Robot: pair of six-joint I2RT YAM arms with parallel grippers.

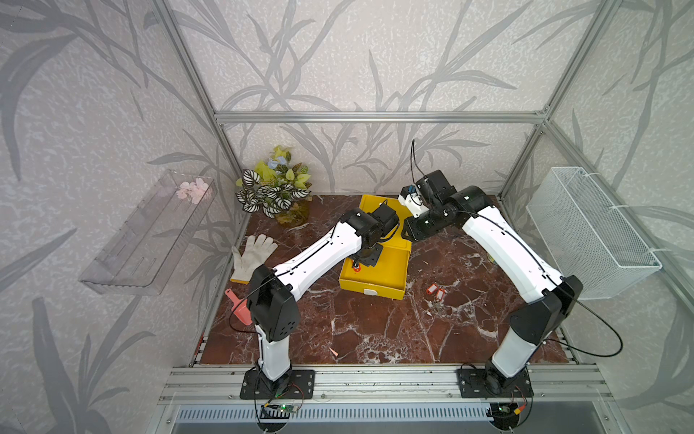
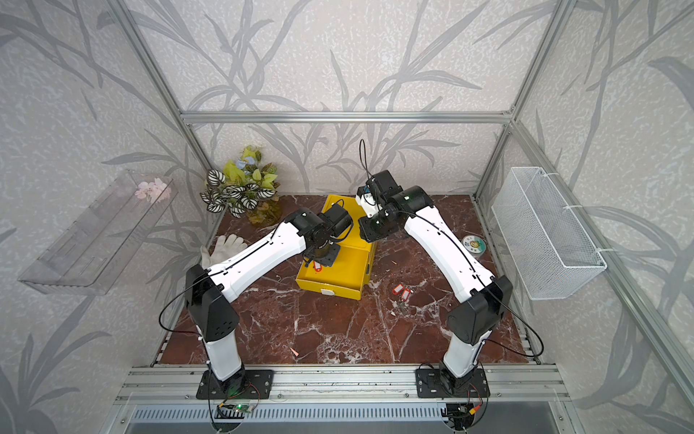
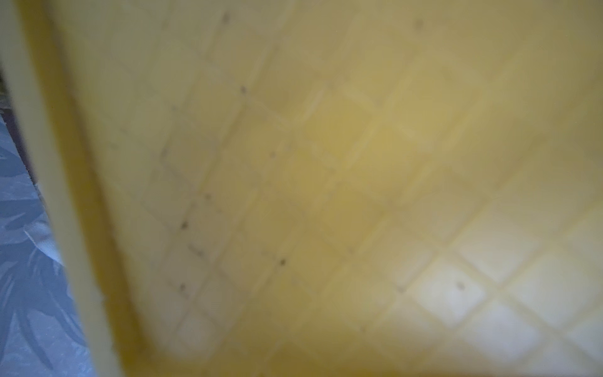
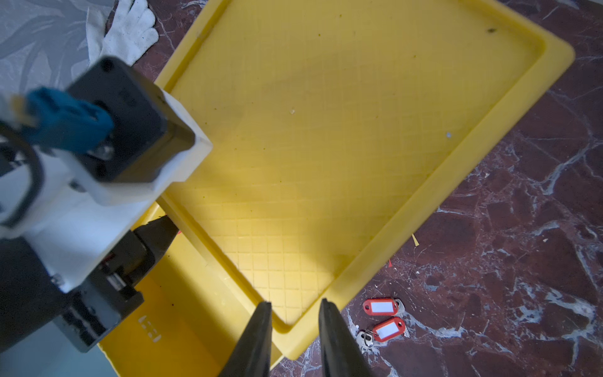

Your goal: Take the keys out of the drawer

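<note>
The yellow drawer stands open mid-table, with its yellow upper tray behind. My left gripper reaches down inside the drawer's left part, beside a red key tag that it partly hides; the detail of its fingers is small, and the left wrist view shows only blurred yellow plastic. My right gripper hangs above the upper tray's front rim, fingers part open with nothing seen between them. Two red key tags with keys lie on the marble table right of the drawer.
A plant and white glove sit at left, a pink scoop front left. A round tin lies at right. A mesh basket hangs on the right side wall, a clear plastic bin on the left. The front table is mostly clear.
</note>
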